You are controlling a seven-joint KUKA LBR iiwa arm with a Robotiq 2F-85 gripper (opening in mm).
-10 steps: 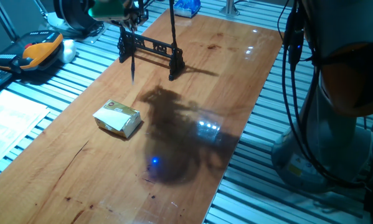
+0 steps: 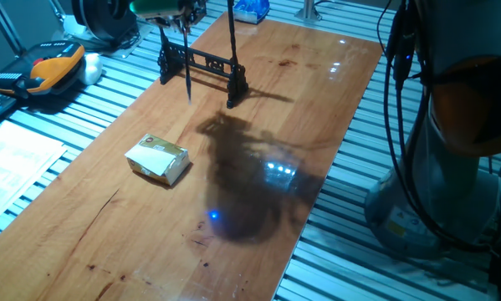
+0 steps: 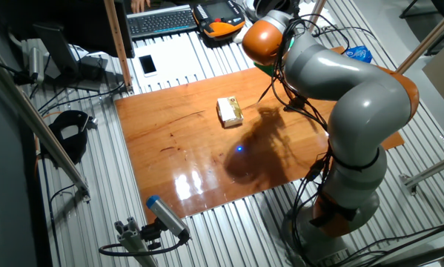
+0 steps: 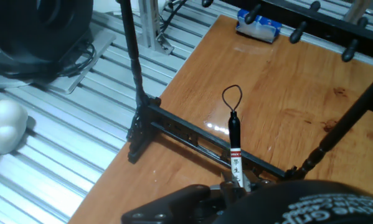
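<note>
A calligraphy brush with a black end, a hanging loop and a white label [image 4: 236, 168] is held in my gripper, whose fingers close around it in the wrist view. In exterior view 1 the brush [image 2: 187, 71] hangs tip down above the table, with my gripper [image 2: 183, 15] at the top edge, partly cut off. A black rack [image 2: 207, 60] stands on the table just beyond the brush. Its crossbar with several pegs [image 4: 295, 34] spans the upper right of the wrist view, and the brush's loop is apart from those pegs.
A white and gold box [image 2: 158, 159] lies on the wooden table [image 2: 74, 242]. At the table's far end is a blue packet [image 2: 250, 10]. An orange and black case [image 2: 45, 71] and a keyboard [image 3: 161, 22] sit off the table. The table's near part is clear.
My gripper and the brush have shifted a little to the right and away towards the rack in exterior view 1, their shadow moving along. Rack and box stay put.
</note>
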